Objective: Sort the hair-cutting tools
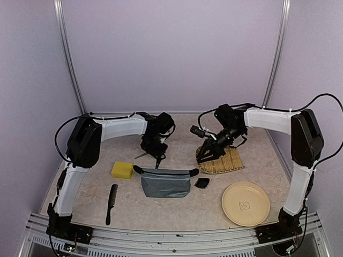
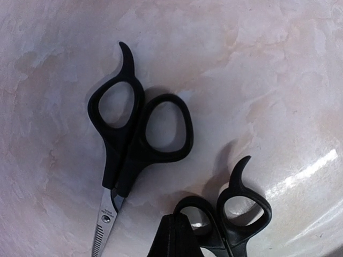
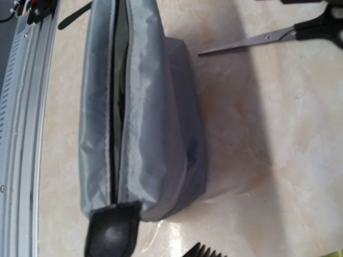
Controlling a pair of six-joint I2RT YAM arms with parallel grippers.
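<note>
Two black-handled scissors lie on the table behind the bag: thinning scissors (image 2: 128, 155) and a second pair (image 2: 244, 225). My left gripper is shut, its tip at one finger loop of the second pair; whether the loop is held is unclear. A grey zip bag (image 1: 165, 184) (image 3: 144, 107) stands at the front middle, its top slightly open in the right wrist view. A black comb (image 1: 111, 203) lies at front left. My right gripper (image 1: 206, 152) hovers over the bamboo mat, right of the bag; its opening cannot be made out.
A yellow sponge (image 1: 121, 170) is left of the bag. A small black item (image 1: 202, 182) lies to its right. A bamboo mat (image 1: 230, 163) is at middle right, a beige plate (image 1: 246, 204) at front right. The table behind the arms is clear.
</note>
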